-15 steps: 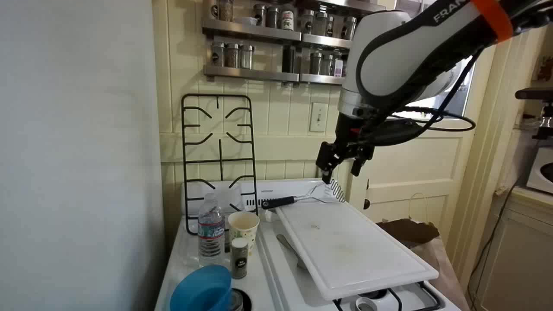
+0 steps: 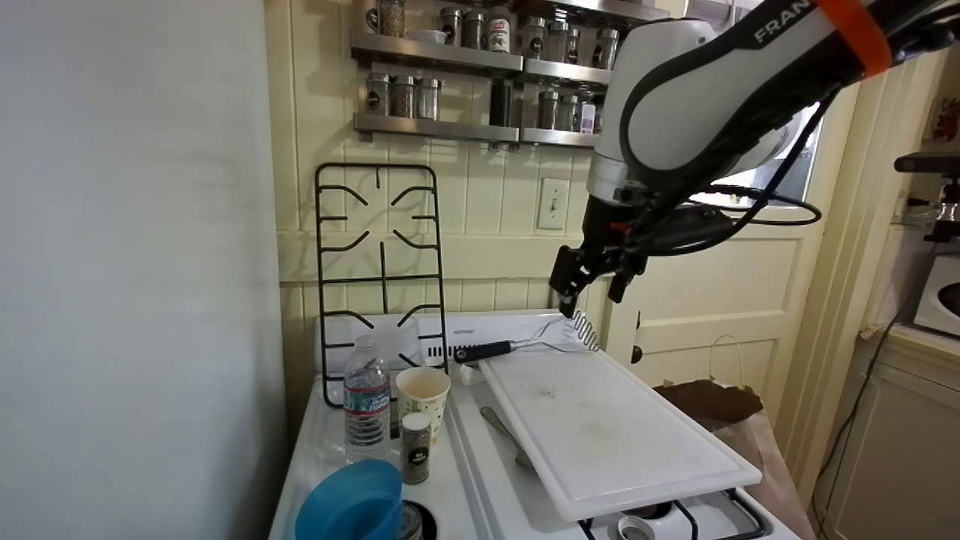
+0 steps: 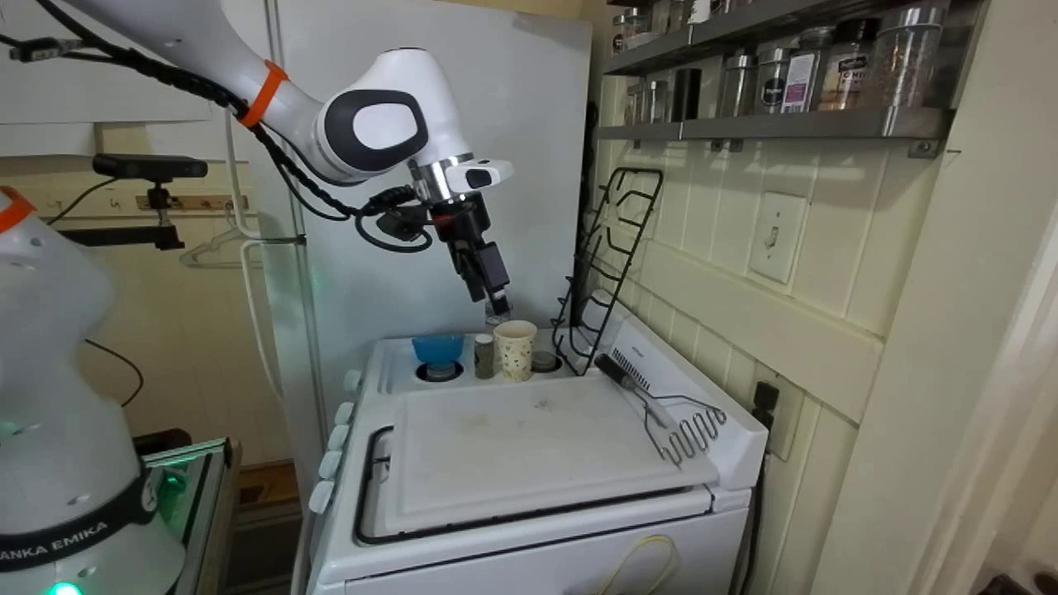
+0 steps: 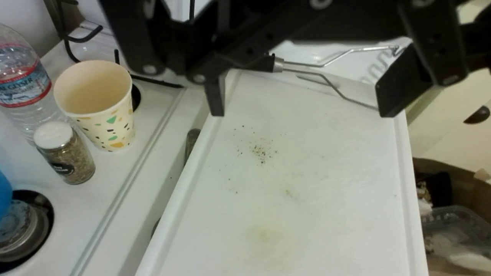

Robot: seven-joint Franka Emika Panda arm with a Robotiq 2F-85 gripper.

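My gripper [image 2: 592, 301] hangs open above the white cutting board [image 2: 621, 423], with no object between its fingers. In the wrist view the two fingertips stand wide apart, and dark specks [image 4: 261, 151] of seasoning lie on the board below them. A masher [image 3: 684, 421] with a black handle and a wavy wire head rests at the board's back edge. Left of the board stand a patterned paper cup [image 4: 94, 103], upright, a spice jar [image 4: 65, 152] with a white lid and a water bottle [image 2: 366, 400]. A blue bowl [image 2: 351, 501] sits tilted at the front left.
A black burner grate [image 2: 380, 283] leans upright against the back wall. A spoon [image 2: 508, 436] lies beside the board's left edge. Shelves [image 2: 436, 54] of spice jars line the wall. A paper bag [image 2: 756, 441] stands right of the stove. Most of the board's top is clear.
The arm and gripper have shifted only very slightly. The objects on the stove look unmoved.
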